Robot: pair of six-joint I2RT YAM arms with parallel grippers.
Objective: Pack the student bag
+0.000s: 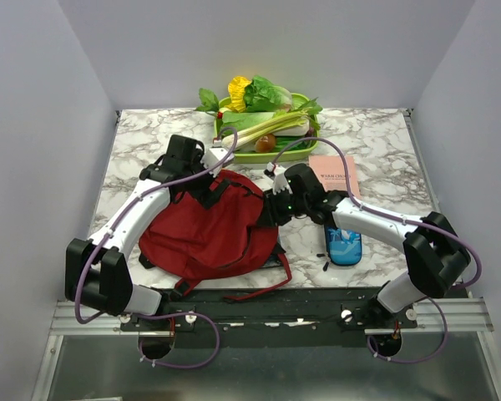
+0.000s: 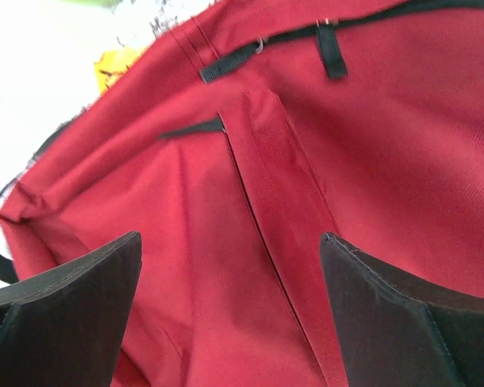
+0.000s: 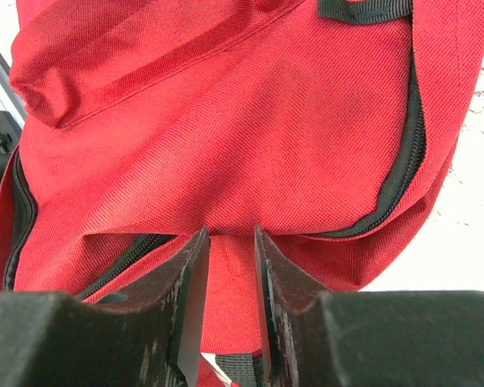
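Observation:
A red backpack [image 1: 200, 234] lies spread on the table, its zips and black straps showing. My left gripper [image 1: 213, 188] hangs over its upper part; in the left wrist view the open fingers [image 2: 81, 306] frame red cloth [image 2: 202, 201] with nothing held. My right gripper [image 1: 271, 213] is down at the bag's right side; in the right wrist view its fingertips [image 3: 232, 235] are close together against a fold of the cloth, and whether cloth is between them is unclear.
A green basket of vegetables [image 1: 234, 152] stands at the back. To the right lie a pink book [image 1: 338, 167] and a blue case [image 1: 344, 246], partly under my right arm. Bare marble shows at back left and back right.

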